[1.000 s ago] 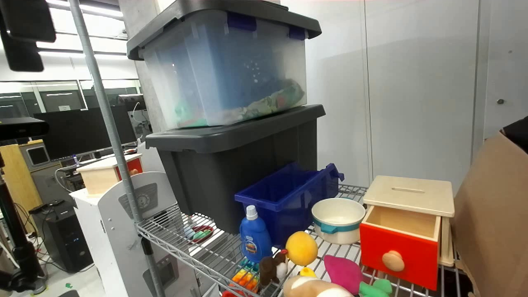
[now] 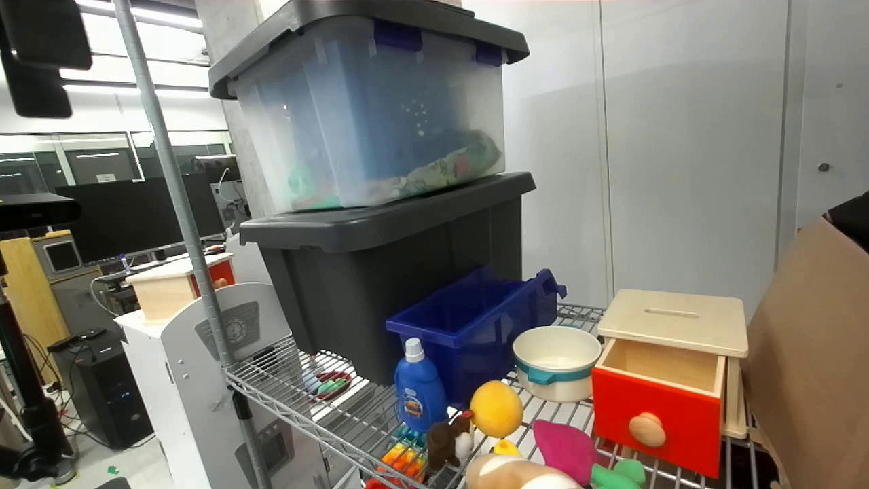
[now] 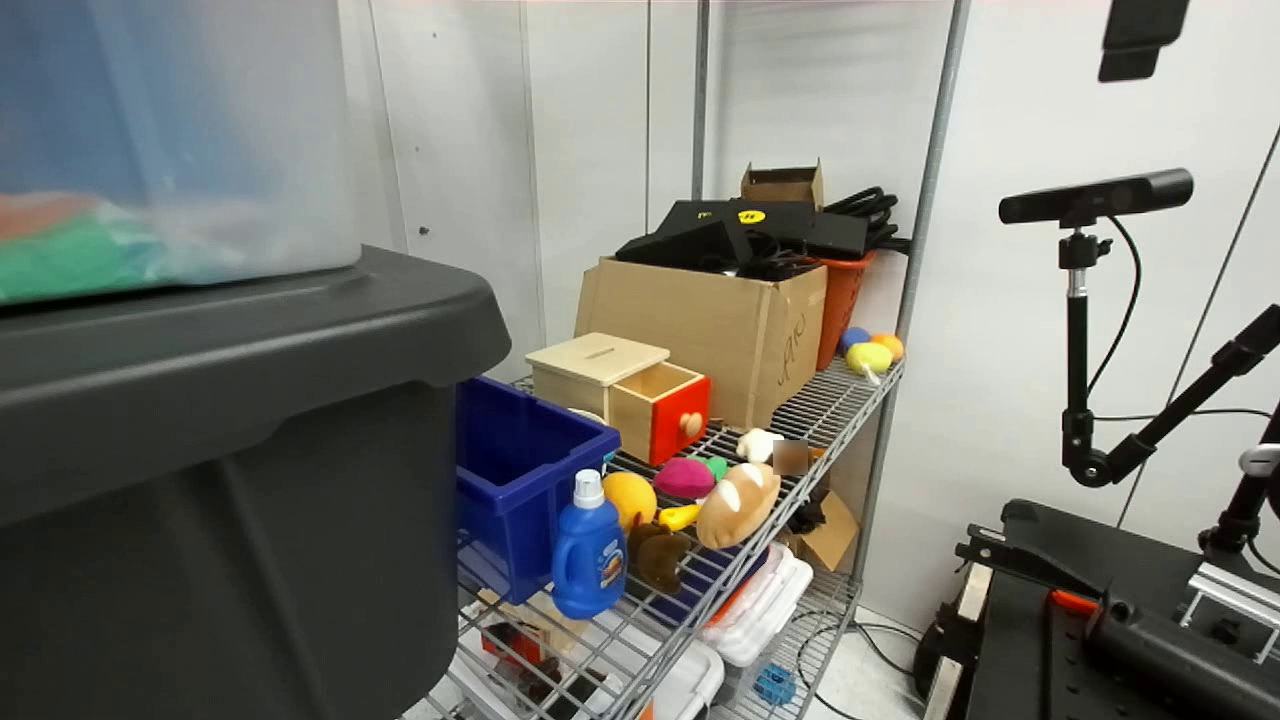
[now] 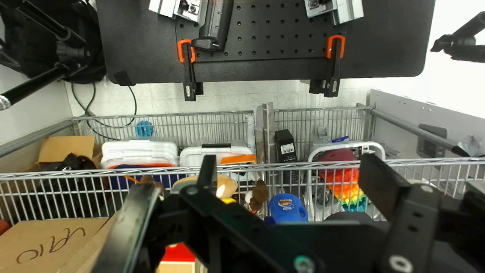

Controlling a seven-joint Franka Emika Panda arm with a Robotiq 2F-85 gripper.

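Observation:
In the wrist view my gripper stands open, its dark fingers [image 4: 380, 182] wide apart with nothing held between them. Beyond it is a wire shelf. On the shelf are a blue detergent bottle [image 2: 419, 391], a yellow-orange ball [image 2: 497, 409], a magenta and green soft toy [image 2: 563, 449], a tan plush [image 3: 737, 505] and a brown plush [image 3: 659, 558]. A wooden box has its red-fronted drawer [image 2: 658, 417] pulled out; the part of its inside that shows is bare. Left of it sits a cream pot [image 2: 557, 352] with a teal band. The blue bin [image 2: 489, 334] looks empty where its inside shows.
Stacked dark totes [image 2: 391, 269] rise at the shelf's left. A large cardboard box [image 3: 684, 318] with black gear on top stands on its other side. The shelf's front rail [image 4: 245, 169] crosses the wrist view. Plastic boxes [image 4: 138, 152] lie on a lower level.

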